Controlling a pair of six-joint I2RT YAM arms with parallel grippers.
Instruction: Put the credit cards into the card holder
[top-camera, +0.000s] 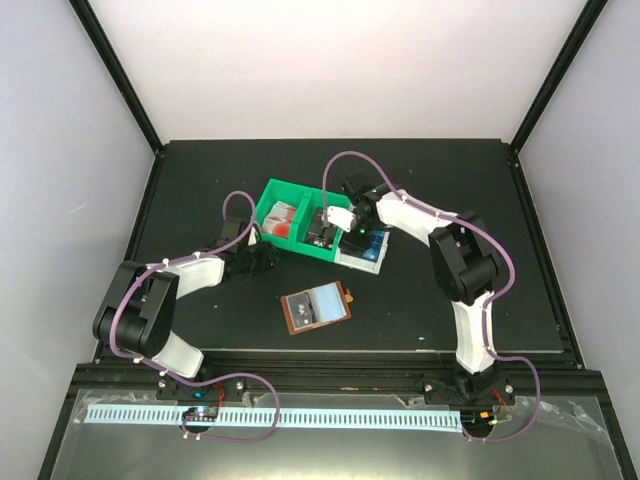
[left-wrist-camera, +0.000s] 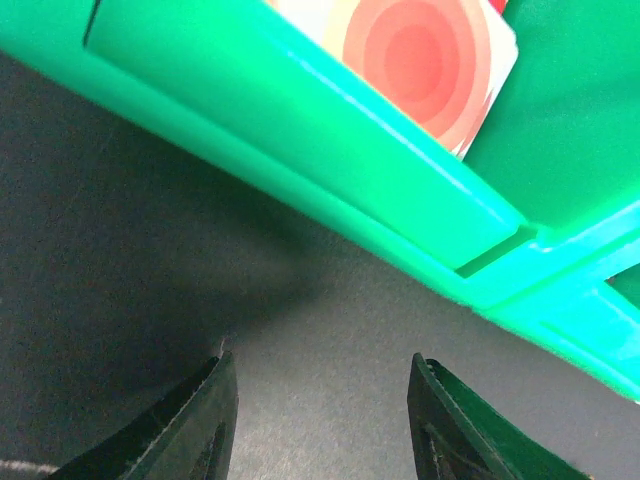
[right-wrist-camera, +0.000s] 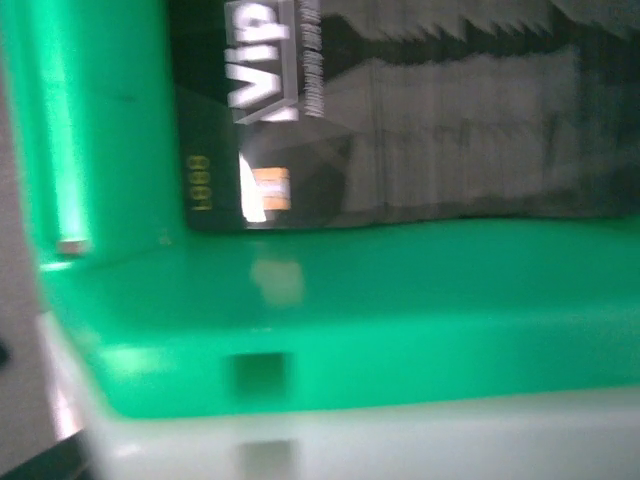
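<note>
The brown card holder (top-camera: 317, 307) lies flat on the black table, a dark card showing on its left side and a pale panel on its right. Red and white cards (top-camera: 279, 219) fill the left green compartment, and black cards (top-camera: 320, 230) the other. In the right wrist view the top black card (right-wrist-camera: 420, 120) lies flat against the green wall. Blue cards (top-camera: 376, 245) sit in the white tray, partly covered by my right gripper (top-camera: 352, 242); its fingers cannot be made out. Open and empty, my left gripper is beside the green tray's near wall.
The green tray (left-wrist-camera: 300, 130) and the white tray (top-camera: 358, 264) stand joined and slanted. Bare table (top-camera: 420, 310) surrounds the card holder. Purple hoses (top-camera: 500, 250) arch over both arms.
</note>
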